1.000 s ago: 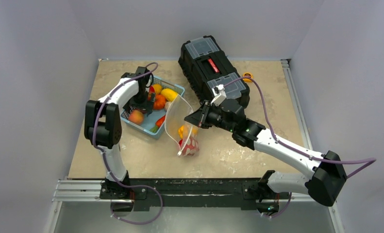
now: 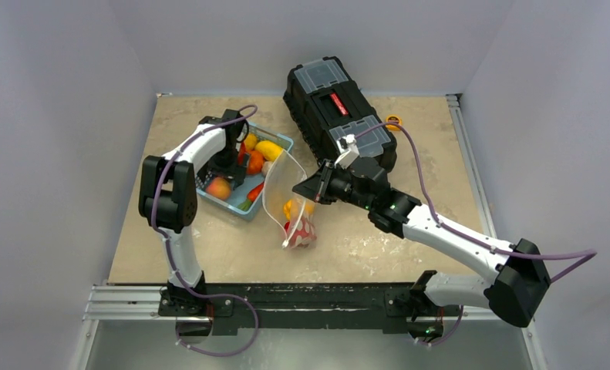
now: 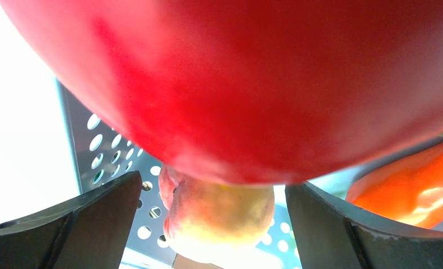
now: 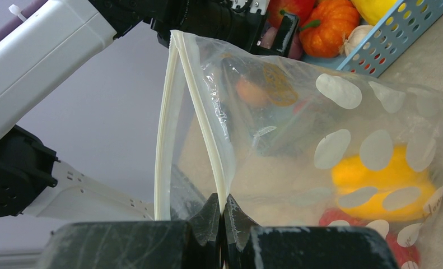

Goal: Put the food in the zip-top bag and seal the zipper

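My left gripper is open inside the blue basket (image 2: 244, 212). In its wrist view a large red item (image 3: 236, 84) fills the upper half, a peach (image 3: 219, 218) shows between the fingers and an orange pepper (image 3: 404, 185) lies at right. My right gripper (image 2: 315, 194) is shut on the zipper edge of the upright clear bag (image 4: 264, 179); the bag holds a yellow item (image 4: 381, 176) and red food (image 4: 404, 252).
A black toolbox (image 2: 332, 104) stands at the back, with a yellow round object (image 2: 393, 123) beside it. The table right of the bag is clear.
The left arm has shifted slightly, its gripper moving a little down and toward the front. The right arm and bag are unchanged.
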